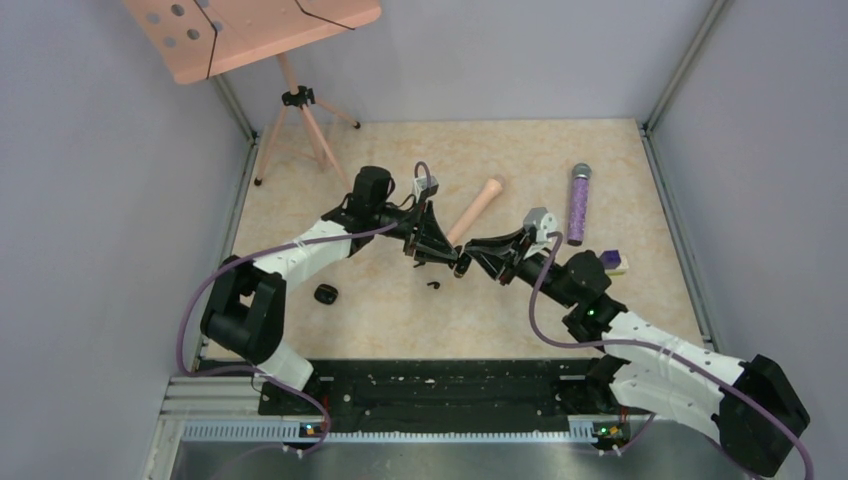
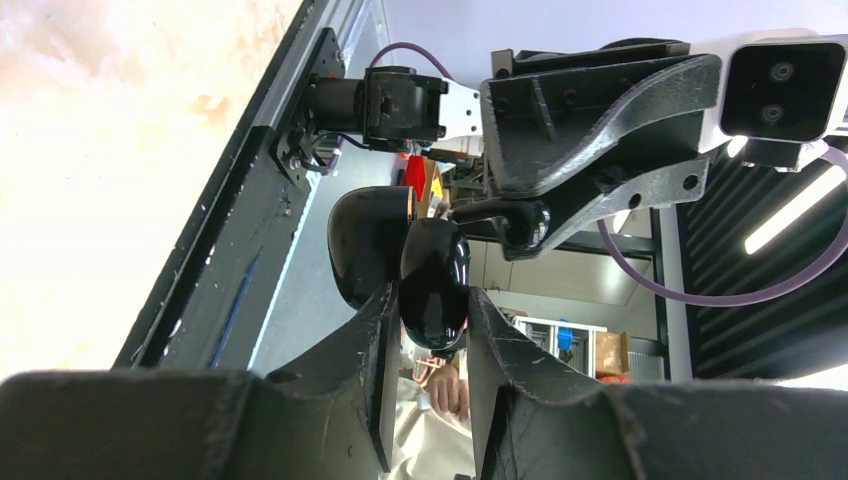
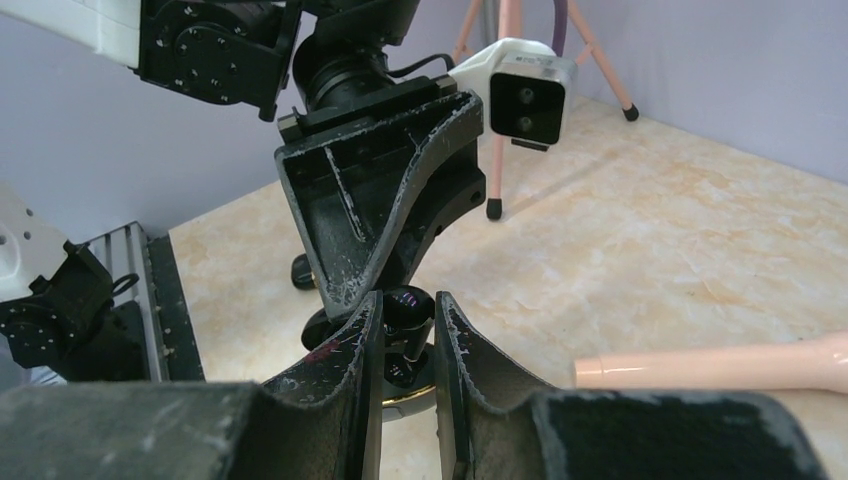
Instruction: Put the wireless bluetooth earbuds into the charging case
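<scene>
At the centre of the top view my left gripper (image 1: 450,256) and right gripper (image 1: 474,250) meet. The left is shut on a glossy black piece (image 2: 432,275), apparently part of the charging case, with a second rounded black part (image 2: 362,245) beside it. In the right wrist view, my right gripper's fingertips (image 3: 370,330) flank a black glossy piece (image 3: 406,305) above the gold-rimmed case; whether they grip it is unclear. A small black earbud (image 1: 434,285) lies on the table below the grippers, and a black rounded object (image 1: 326,294) lies at left.
A pink cylinder (image 1: 472,212) lies behind the grippers, a purple microphone (image 1: 580,200) at back right, and a small purple-and-yellow object (image 1: 614,262) behind the right arm. A pink stand (image 1: 312,125) occupies the back left. The front middle of the table is mostly clear.
</scene>
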